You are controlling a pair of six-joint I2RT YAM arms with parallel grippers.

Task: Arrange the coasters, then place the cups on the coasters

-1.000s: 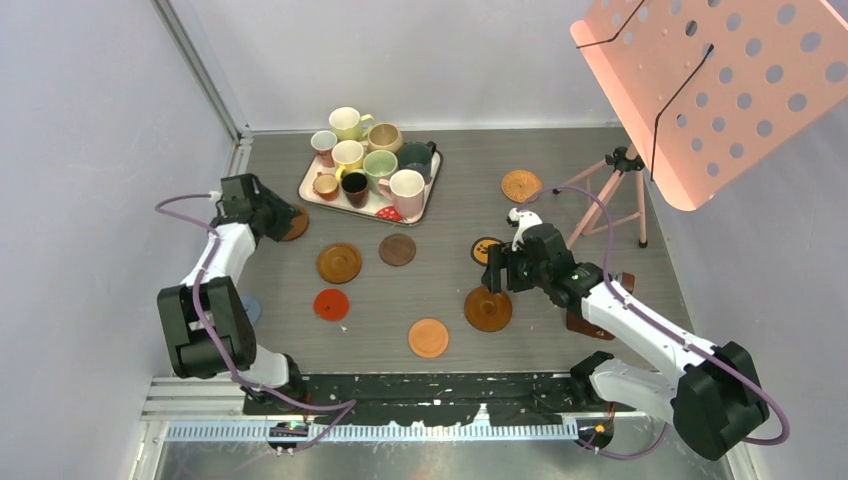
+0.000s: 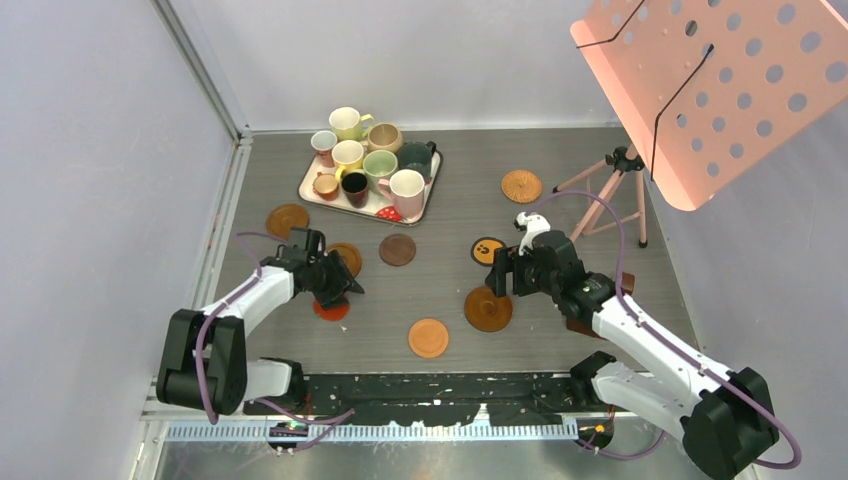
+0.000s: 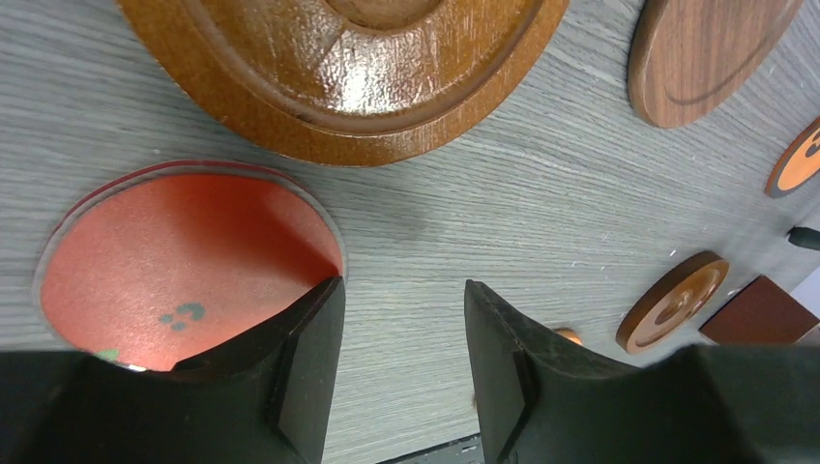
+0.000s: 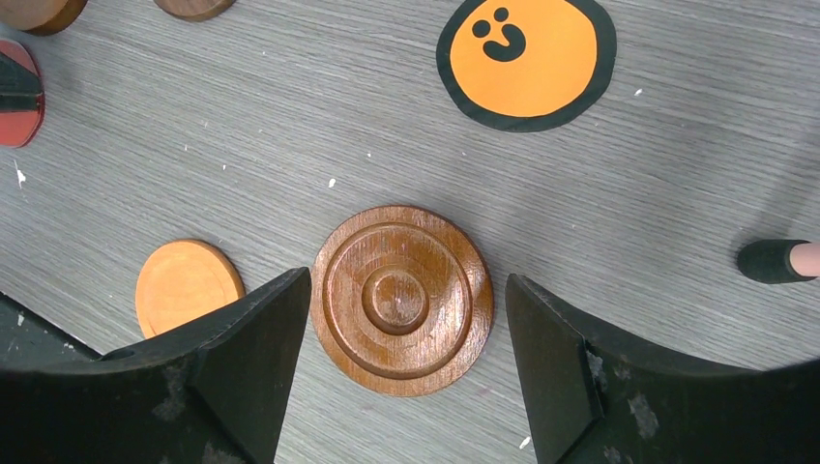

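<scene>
Several cups stand crowded on a tray (image 2: 309, 193) at the back left, among them a pink-white cup (image 2: 407, 190), a dark cup (image 2: 355, 189) and a green cup (image 2: 380, 167). Low over the red coaster (image 3: 184, 261) is my left gripper, its fingers apart and nothing between them. A brown wooden coaster (image 3: 387, 97) lies just beyond it. My right gripper stands open and empty above a round brown coaster (image 4: 396, 300). Left of that in the right wrist view lies a light orange coaster (image 4: 187, 285).
An orange face coaster (image 2: 487, 250), a dark brown coaster (image 2: 397, 249) and a woven coaster (image 2: 521, 186) are spread over the table. At the right stand a pink tripod (image 2: 605, 195) and a brown box (image 2: 580, 327). The table's middle has coasters on it.
From the far-left coaster, my left gripper has come right and toward the front, over the brown coaster to the red one. The right arm has shifted only slightly. The cups have stayed put.
</scene>
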